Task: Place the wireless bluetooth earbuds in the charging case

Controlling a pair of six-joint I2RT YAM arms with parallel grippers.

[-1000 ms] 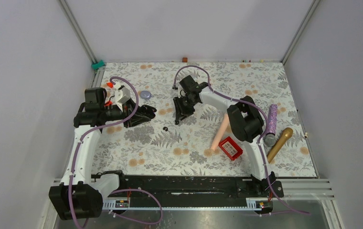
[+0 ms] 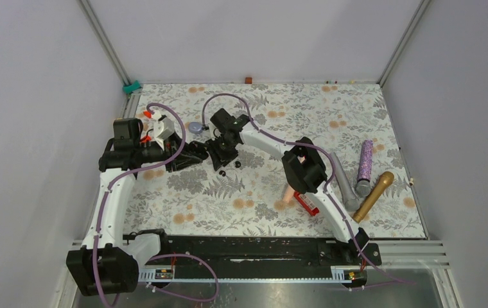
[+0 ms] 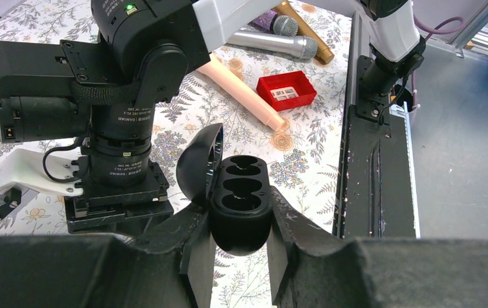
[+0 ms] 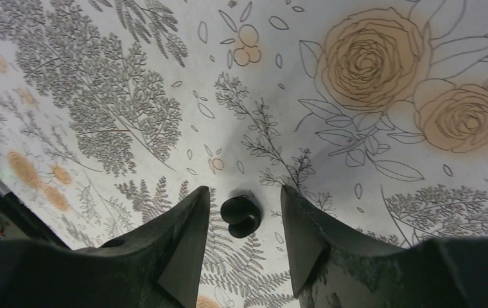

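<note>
My left gripper is shut on the black charging case point(image 3: 241, 203), held upright with its lid raised and its dark slots showing. Two small black earbuds, the left one point(image 2: 222, 173) and the right one point(image 2: 237, 164), lie on the floral mat near the centre. My right gripper is open, pointing down, with an earbud point(image 4: 241, 219) on the mat between and just beyond its fingertips. In the top view it hangs just right of the held case.
At the right lie a red box point(image 2: 306, 204), a pink cylinder point(image 3: 246, 93), a purple microphone point(image 2: 366, 160), a silver one point(image 3: 273, 43) and a gold cylinder point(image 2: 376, 192). A blue lid point(image 2: 196, 128) sits behind the case. The front middle is clear.
My right arm has moved left, from over the right earbud toward the left earbud and the case. The left arm and held case have stayed still.
</note>
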